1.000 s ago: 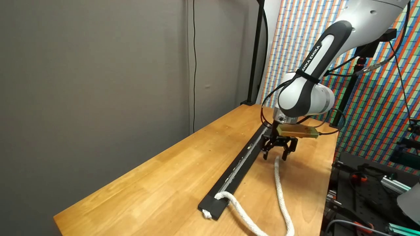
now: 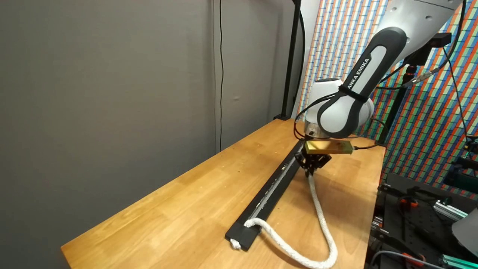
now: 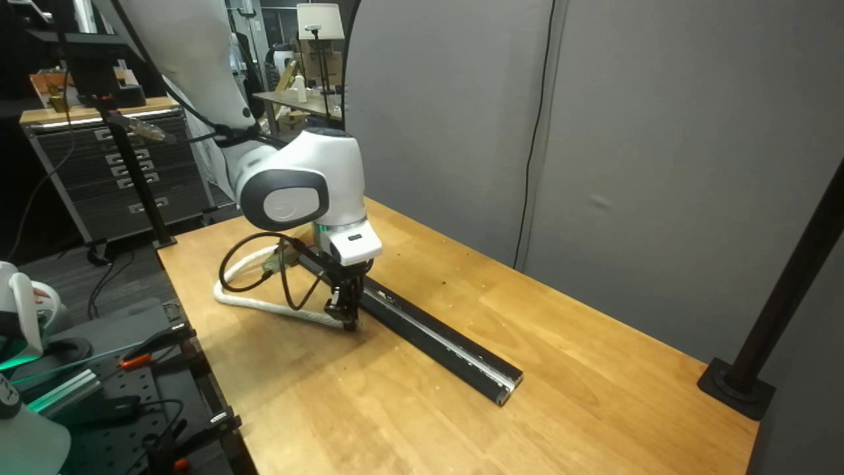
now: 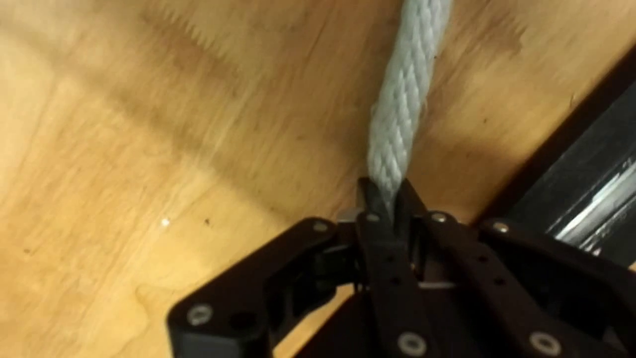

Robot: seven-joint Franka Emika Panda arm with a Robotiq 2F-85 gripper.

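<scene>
A white braided rope [image 2: 320, 215] has one end passing through the near end of a long black channel bar [image 2: 280, 181] and curves in a loop over the table. My gripper [image 2: 310, 172] is shut on the rope's other end, just above the wood and to the right of the bar. In the wrist view the rope [image 4: 405, 98] runs up and away from between the fingertips of my gripper; its very tip is hidden by the fingers. The bar [image 4: 587, 185] shows at the right there. From the other side, my gripper [image 3: 348, 320] stands beside the bar [image 3: 443, 340].
The wooden table [image 2: 165, 210] is clear to the left of the bar. A grey wall [image 2: 134, 89] borders its far side. A black pole [image 3: 740, 380] stands at one corner, and a dark cart with tools [image 2: 421, 224] sits beyond the right edge.
The gripper was open above the rope's end a second ago; now it is shut on it. It has shifted slightly left, and the rope's end moved with it toward the bar.
</scene>
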